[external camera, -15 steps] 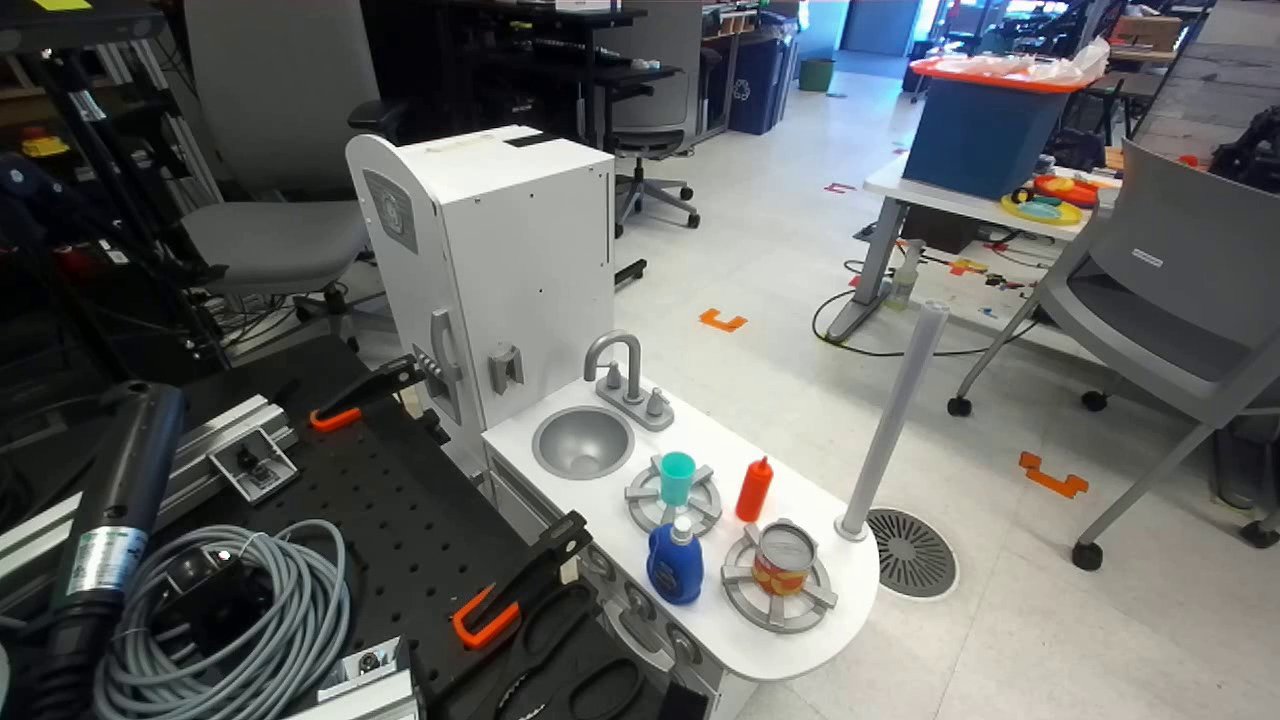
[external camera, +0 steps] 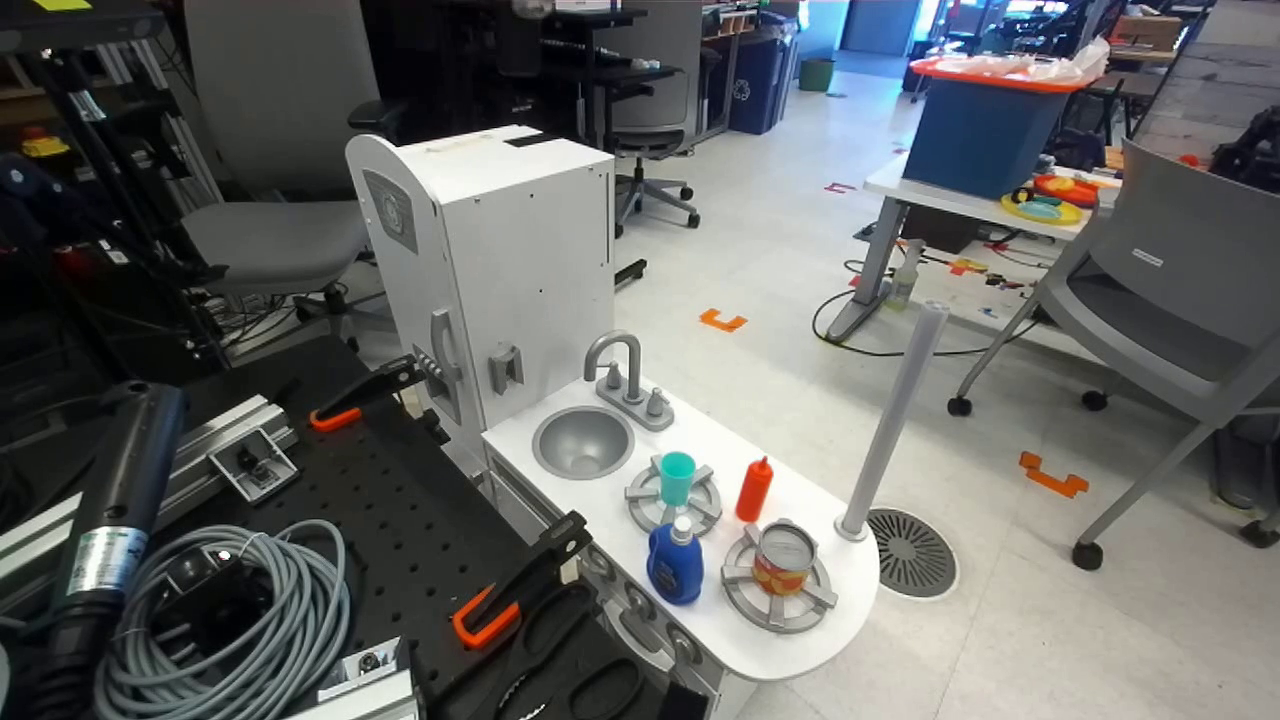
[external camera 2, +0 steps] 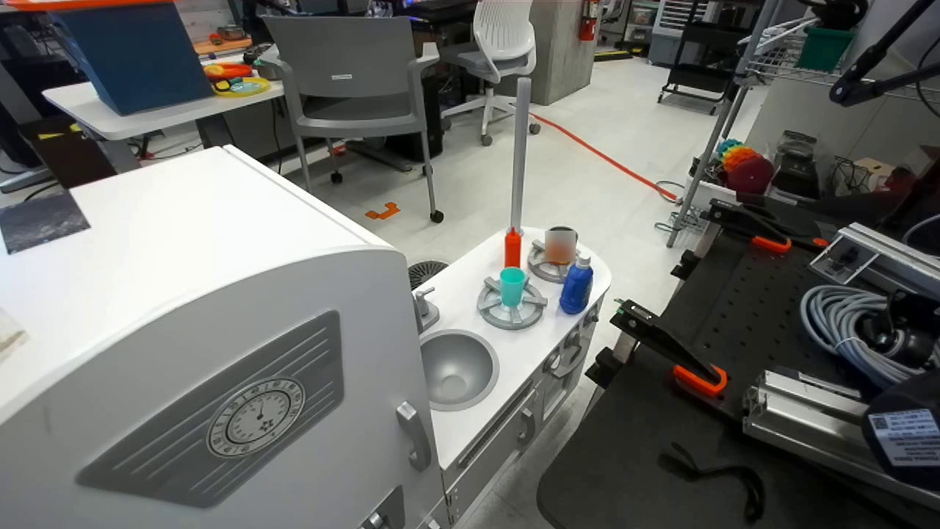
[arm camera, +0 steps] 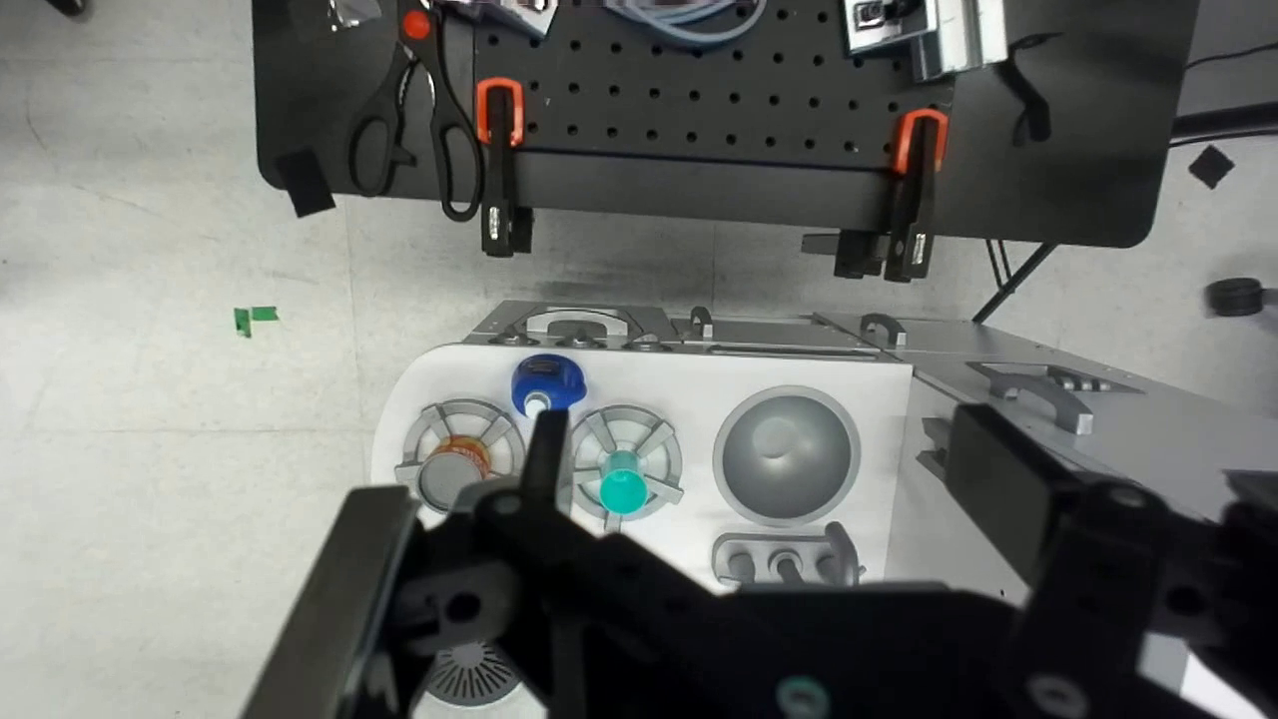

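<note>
My gripper hangs over the toy kitchen in the wrist view, its dark fingers spread wide and nothing visible between them. A teal cup (external camera: 677,476) stands on the grey burner nearer the sink. On the other burner sits a can with an orange-red label (external camera: 783,559). A blue bottle (external camera: 675,563) is upright at the counter's front edge, beside the burners. The red squeeze bottle (external camera 2: 512,248) stands upright at the back of the counter; the gripper hides it in the wrist view. The grey sink (arm camera: 787,455) looks empty.
The tall white cabinet (external camera: 528,264) rises beside the sink, near the faucet (external camera: 621,366). A grey post (external camera: 894,420) stands at the counter's back corner. Across a narrow gap lies the black work table (arm camera: 719,108) with orange-tipped clamps, scissors and cable.
</note>
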